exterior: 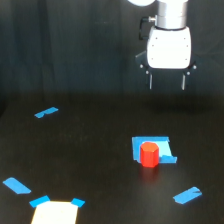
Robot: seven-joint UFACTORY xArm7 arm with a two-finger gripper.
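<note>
A small red block [149, 154] stands upright on the dark table. Behind and beside it lies a blue-taped patch with a lighter blue middle [165, 149]. High above the table at the upper right hangs my white gripper [167, 82], pointing down, behind and to the right of the block in the image. Its two thin dark fingers are wide apart, so it is open, with nothing visible between them.
A pale cream object [55, 213] with blue tape at its corners sits at the bottom edge, left of centre. Blue tape strips [16, 186] mark the left, the far left and the lower right. The table's middle is clear.
</note>
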